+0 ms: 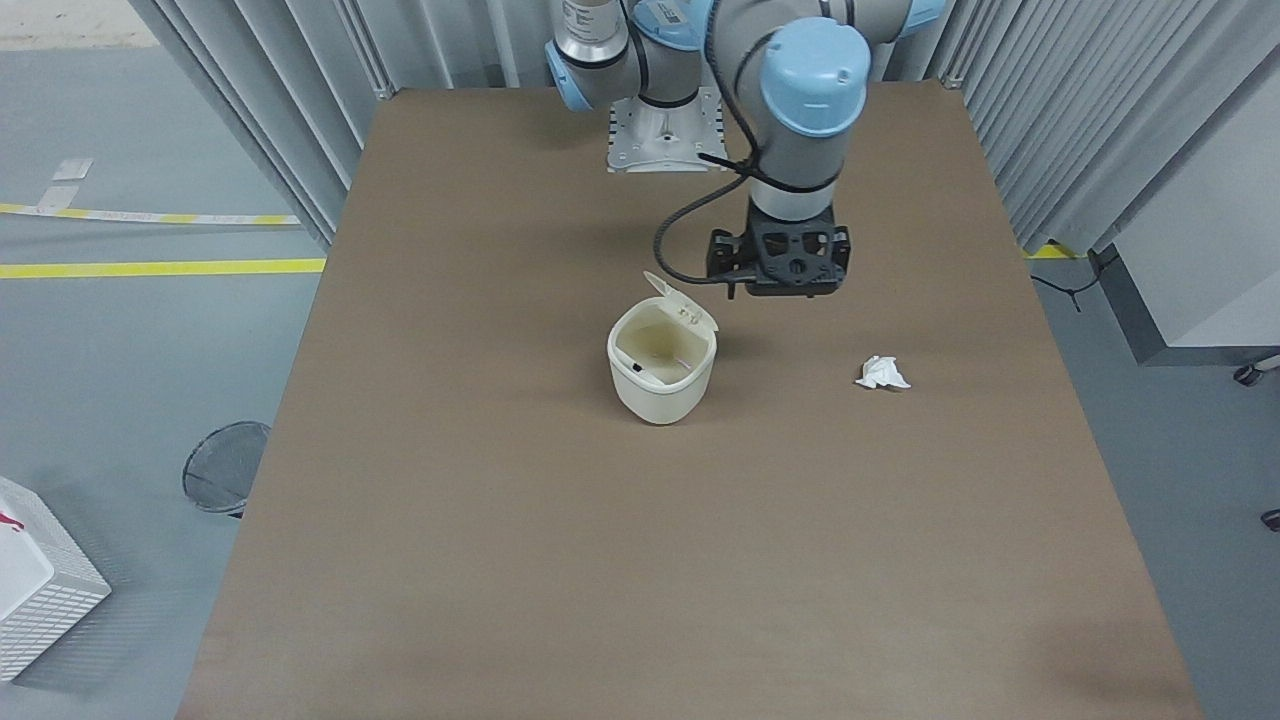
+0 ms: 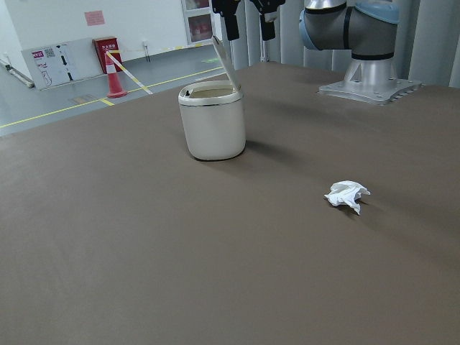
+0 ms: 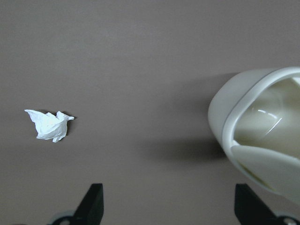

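Observation:
A small white bin with its lid raised stands mid-table, seen also as a white container in the left view and at the right of the wrist view. A crumpled white paper lies to its right on the table, also in the left view and wrist view. My gripper is open, high above the table just behind and right of the bin, with nothing between its fingers.
The brown table is otherwise bare, with wide free room around both objects. The arm's base is at the back edge. A curtain lines the back.

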